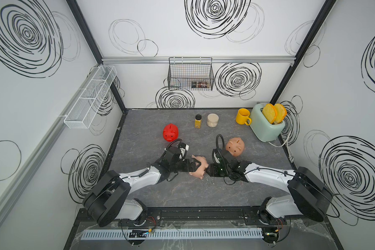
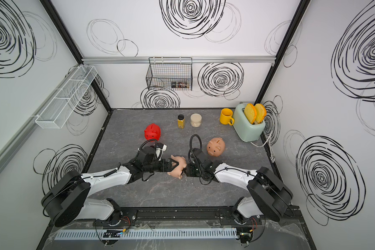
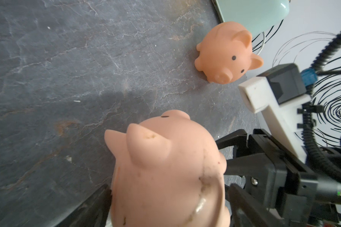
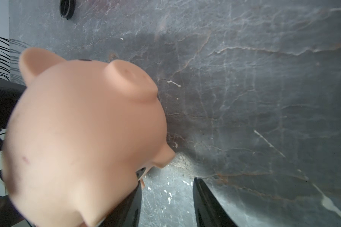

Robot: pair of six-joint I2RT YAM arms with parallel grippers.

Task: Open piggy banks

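Observation:
A pale pink piggy bank (image 3: 166, 162) lies between the two arms at the middle front of the table, turned on its side. My left gripper (image 1: 194, 163) stands wide around it, one finger on either side of its body. In the right wrist view a small dark opening or plug (image 4: 141, 172) shows on its underside. Close by is the right gripper, its fingers parted, with only tabletop visible between them. One of those fingers (image 4: 132, 206) overlaps the pig's lower edge. A second piggy bank (image 1: 235, 146), orange-pink, and a red one (image 1: 170, 132) stand farther back.
Behind the pigs are a spice jar (image 1: 198, 121), a lidded jar (image 1: 212, 120), a yellow mug (image 1: 242, 116) and a mint toaster (image 1: 265, 127) with bread. The table's front strip and left side are clear.

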